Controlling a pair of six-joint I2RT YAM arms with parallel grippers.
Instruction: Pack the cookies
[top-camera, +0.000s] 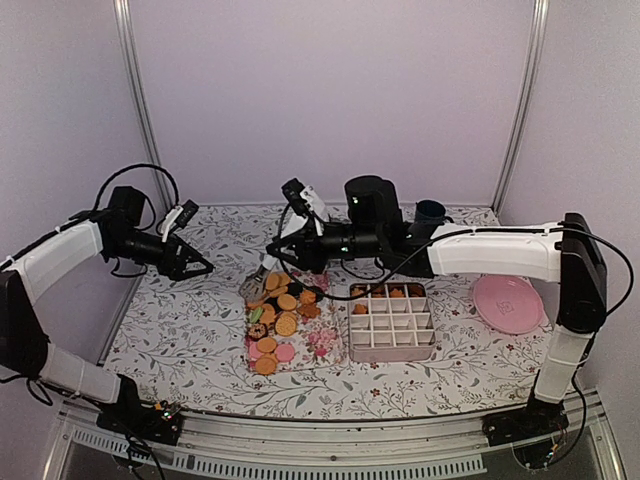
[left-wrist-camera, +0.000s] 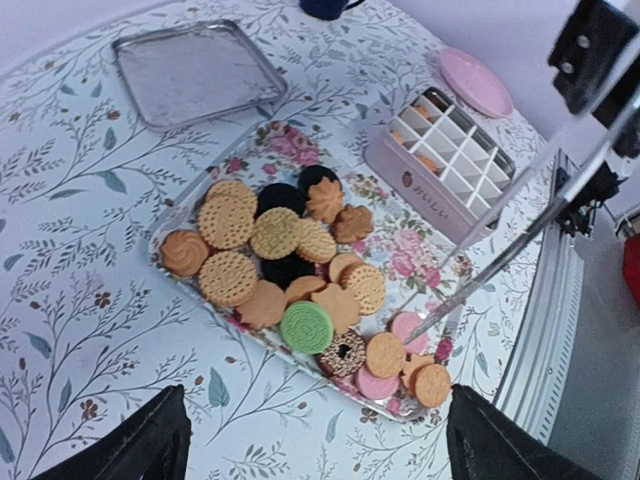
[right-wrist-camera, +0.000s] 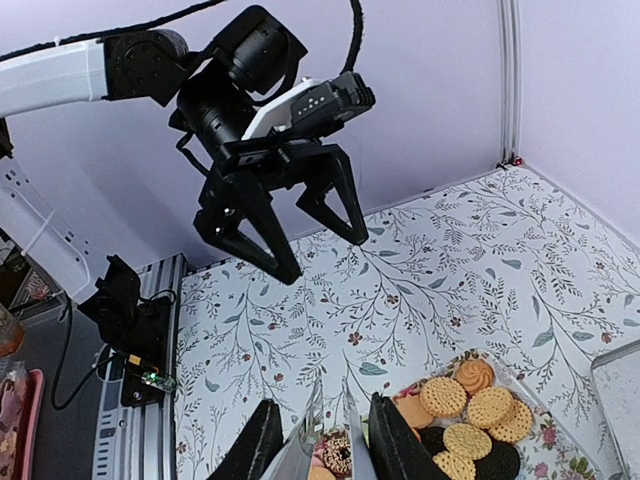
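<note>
Assorted cookies (left-wrist-camera: 227, 278) lie on a floral tray (top-camera: 335, 352). To its right stands a pinkish compartment box (top-camera: 390, 354), with several brown cookies (top-camera: 397, 292) in its back cells. My right gripper (top-camera: 290, 255) is partly closed on a long metal tongs-like tool (left-wrist-camera: 470, 290). The tool's slotted brownish end (top-camera: 252, 287) is over the tray's back left corner in the top view. Its two thin arms rise between the fingers in the right wrist view. Left of the tray, my left gripper (top-camera: 190, 268) is open and empty. Whether the tool grips a cookie cannot be told.
A pink plate (top-camera: 507, 304) lies at the far right. A grey tray (left-wrist-camera: 200, 70) is behind the cookies, largely hidden by the right arm from above. A dark blue cup (top-camera: 430, 211) stands at the back. The table's left side is clear.
</note>
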